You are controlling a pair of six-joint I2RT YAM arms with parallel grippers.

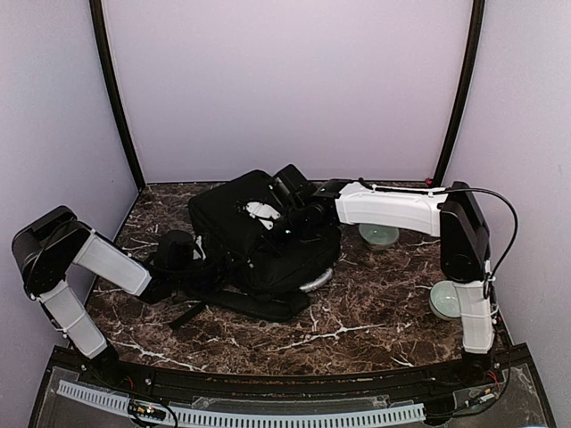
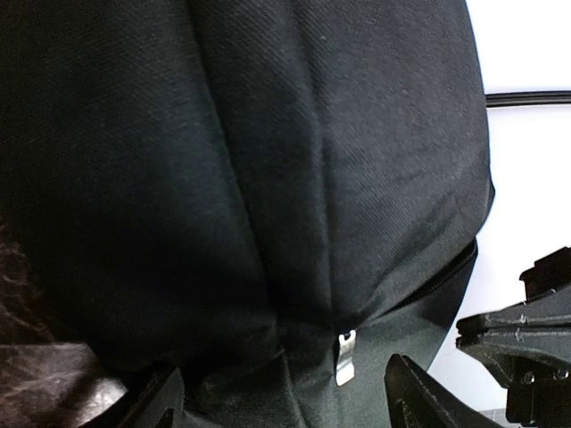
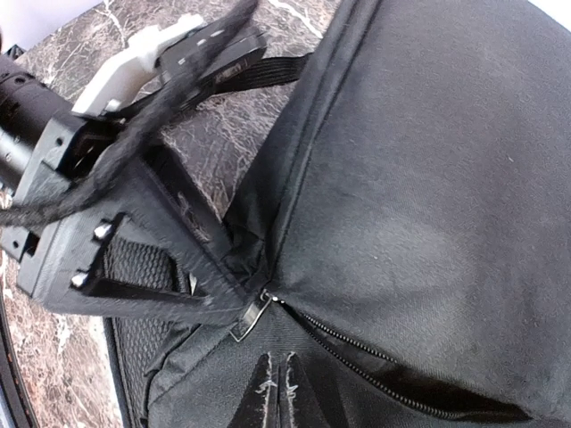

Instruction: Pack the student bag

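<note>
The black student bag [image 1: 234, 203] lies on the table with its zip [image 3: 361, 366] partly parted. The metal zip pull [image 3: 252, 318] hangs at the near end of that opening, outside my right gripper, which is shut with nothing between its fingers. In the left wrist view the right gripper's tips are off to the right, clear of the pull. My left gripper stands open, fingers spread low over the bag's fabric below the zip's end. Its fingertips come close to the pull in the right wrist view; whether they touch fabric I cannot tell.
Pale bowls [image 1: 380, 234] stand right of the bag, one behind the right arm and another [image 1: 444, 300] near the right edge. A black strap [image 1: 254, 305] lies in front of the bag. Bare marble-patterned table [image 1: 375, 325] shows at the front right.
</note>
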